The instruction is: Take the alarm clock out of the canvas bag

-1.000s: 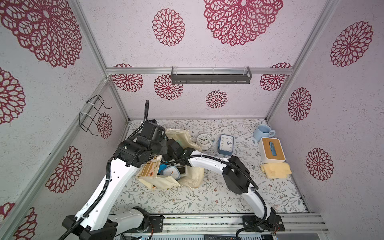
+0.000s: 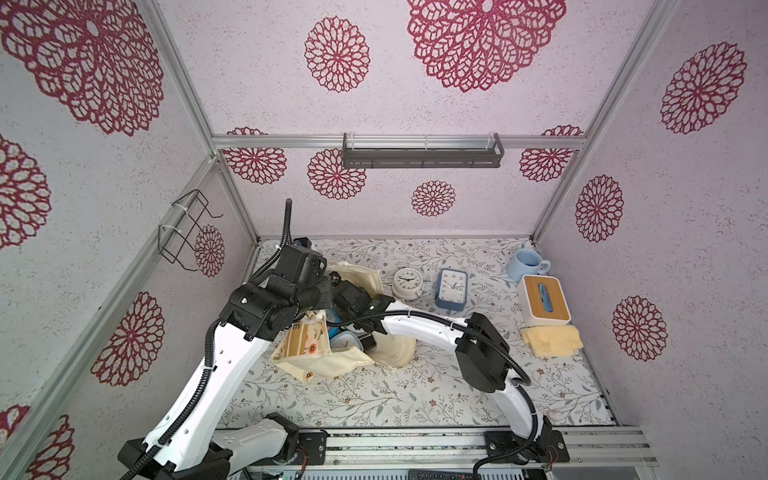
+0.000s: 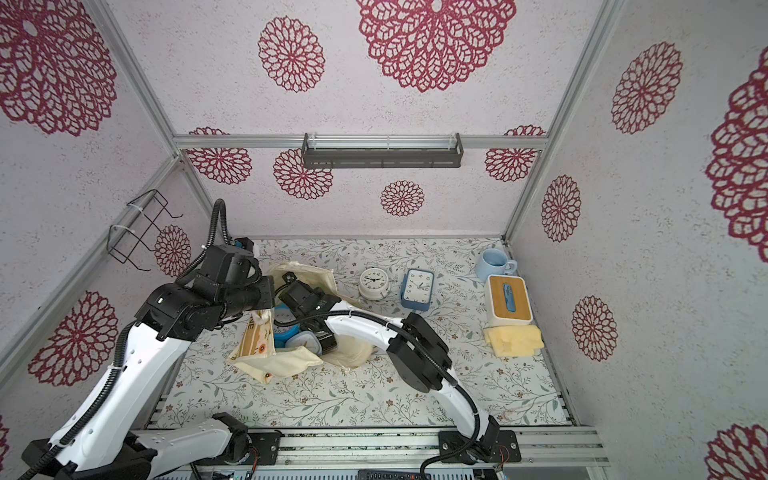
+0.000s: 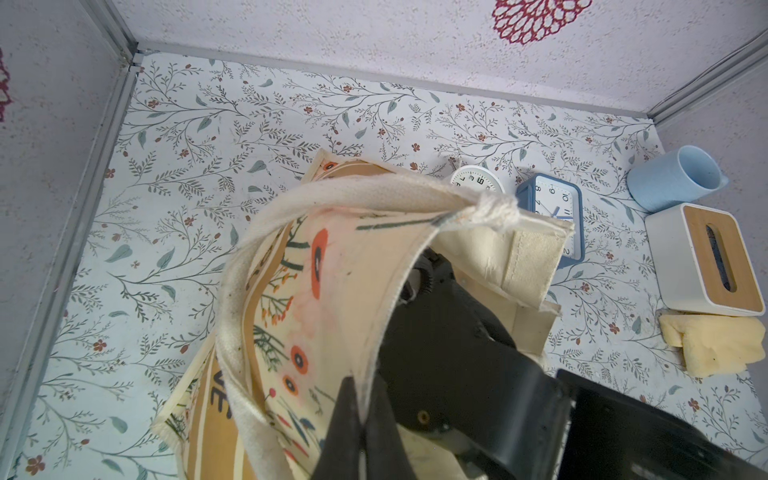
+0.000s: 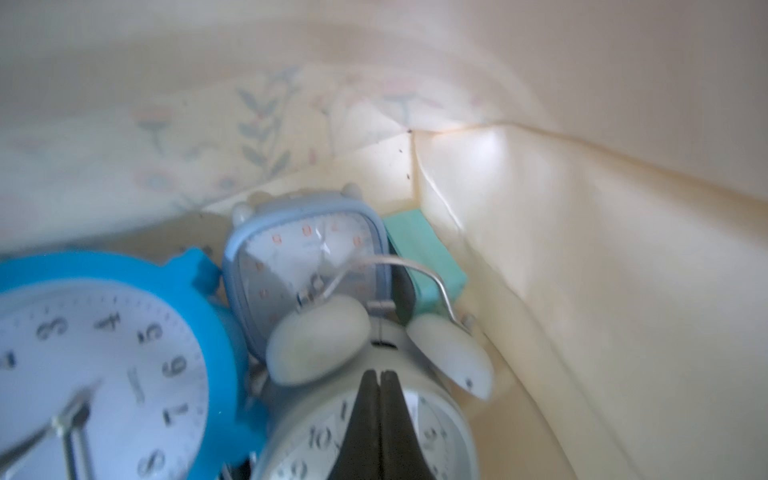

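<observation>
The canvas bag (image 2: 394, 352), cream with a floral panel, stands at the left of the table with its mouth open. My left gripper is shut on its rim and draws the cloth up. Inside the bag, my right gripper has its fingertips together with nothing between them. They are in front of the face of a white twin-bell alarm clock (image 5: 320, 432), whose lower part is out of frame. Left of it is a bright blue alarm clock (image 5: 120, 384); behind it leans a pale blue square clock (image 5: 308, 256).
A teal block (image 5: 428, 260) lies in the bag's corner. On the table stand a white round clock (image 2: 408, 282), a blue square clock (image 2: 452, 289), a mug (image 2: 525, 264), a tissue box (image 2: 528, 301) and a yellow cloth (image 2: 552, 341). The front right table is clear.
The right arm moved slightly to the right, its forearm still reaching into the bag. In there, my right gripper closed at the white twin-bell alarm clock but got no hold of it. The left arm shifted slightly left with the rim. The outside clocks stayed put.
</observation>
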